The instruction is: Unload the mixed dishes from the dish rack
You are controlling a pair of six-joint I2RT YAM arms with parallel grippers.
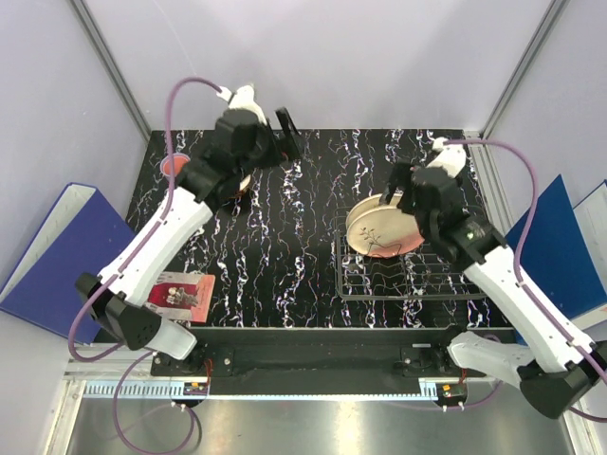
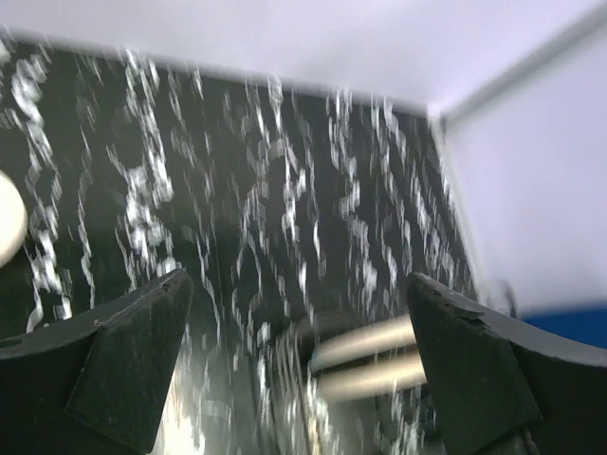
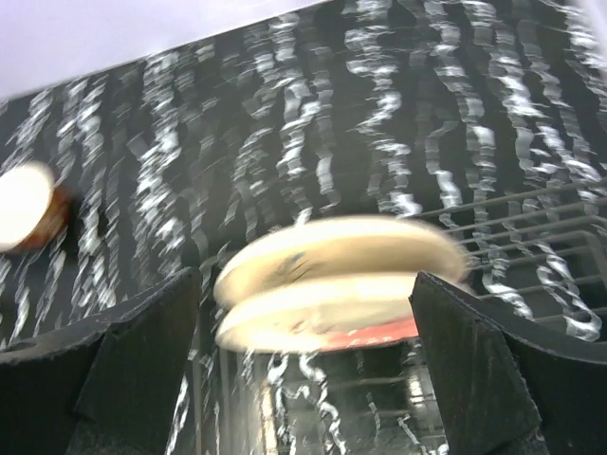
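Two pale plates stand on edge, one behind the other, in the wire dish rack at the right. The front one shows a dark branch print and a reddish lower edge. Just above them my right gripper is open; its wrist view shows both plates ahead between the spread fingers, apart from them. High over the back middle of the table, my left gripper stands open and empty. In its wrist view the plates' edges appear low, partly behind a finger.
A red-brown tub with a pale lid stands left of the rack, mostly hidden by my left arm from above. A red dish sits at the back left and a red-and-white printed sheet at the front left. The table's middle is clear.
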